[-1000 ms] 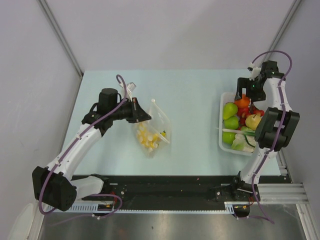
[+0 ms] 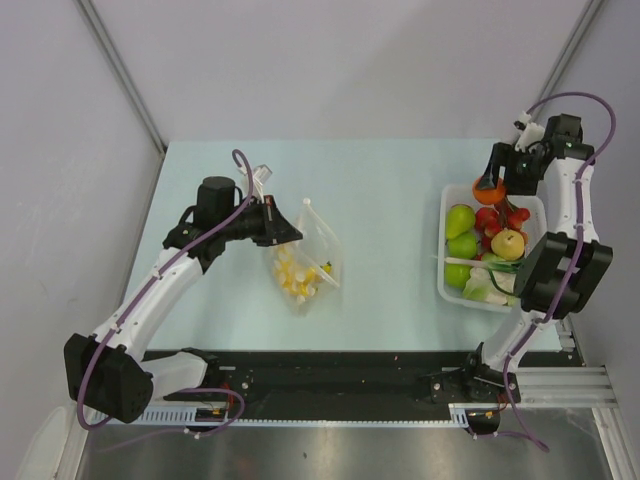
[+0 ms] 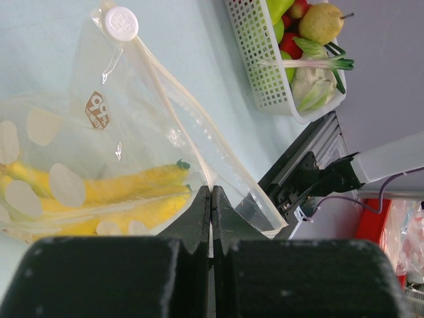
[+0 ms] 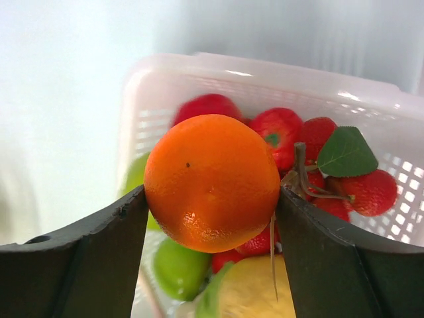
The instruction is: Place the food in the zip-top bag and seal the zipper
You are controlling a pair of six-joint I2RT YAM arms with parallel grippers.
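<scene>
A clear zip top bag [image 2: 305,250] with yellow food [image 3: 142,189] inside lies left of centre. My left gripper is shut at the bag's open edge, with the thin rim of plastic between its fingertips. My right gripper [image 2: 492,178] holds an orange [image 4: 211,182] between its fingers, over the back of the white basket [image 2: 443,232]. The basket holds pears, green fruit, strawberries, red fruit, a lettuce and green onions.
The pale table [image 2: 390,200] is clear between bag and basket. Its front edge borders a dark rail. A red container [image 3: 371,227] shows beyond the table in the left wrist view.
My right gripper has closed on the orange and raised it, moving a little to the right in the top view. The left arm and bag are unchanged.
</scene>
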